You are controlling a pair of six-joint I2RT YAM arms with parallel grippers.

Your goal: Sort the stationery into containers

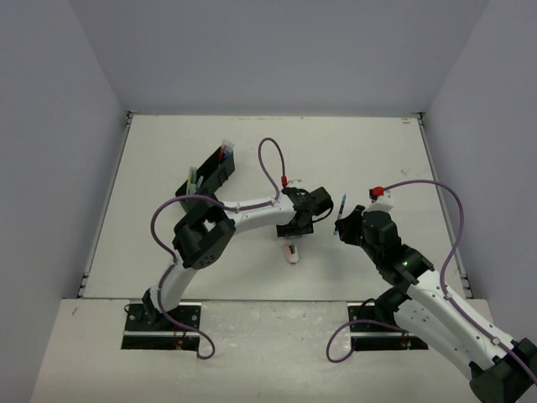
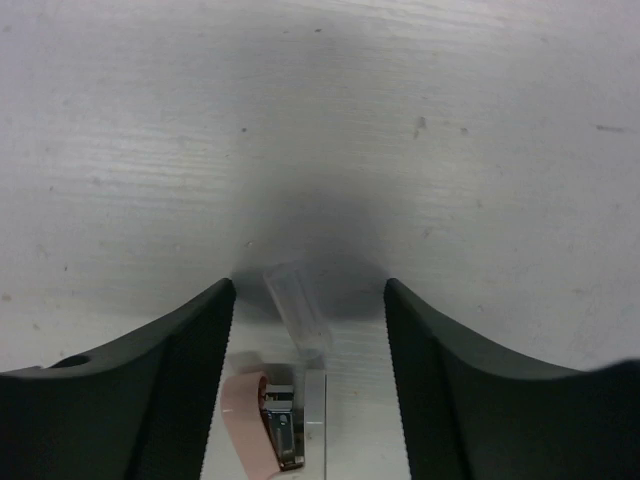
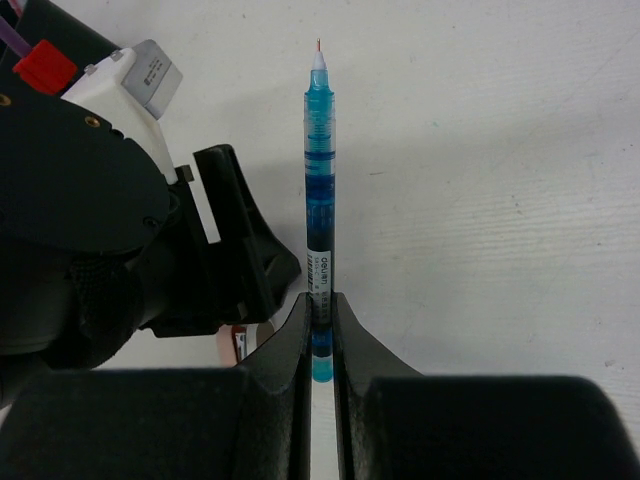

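In the right wrist view, a blue translucent pen [image 3: 319,200] points away from me, its lower part pinched by my right gripper. The top view shows this pen [image 1: 341,210] to the right of centre. My left gripper is open over the white table. A small clear piece [image 2: 300,310] lies on the table between its fingertips, not gripped. Just below it, a pink and white item with a metal part [image 2: 282,425] shows partly at the bottom edge; from above, this pink-white item [image 1: 290,253] lies in front of the left gripper [image 1: 294,231].
A black container [image 1: 216,175] with several pens and other stationery stands at the back left, partly behind the left arm. In the right wrist view, the left arm's black gripper body [image 3: 225,250] is close to the pen. The back and right of the table are otherwise clear.
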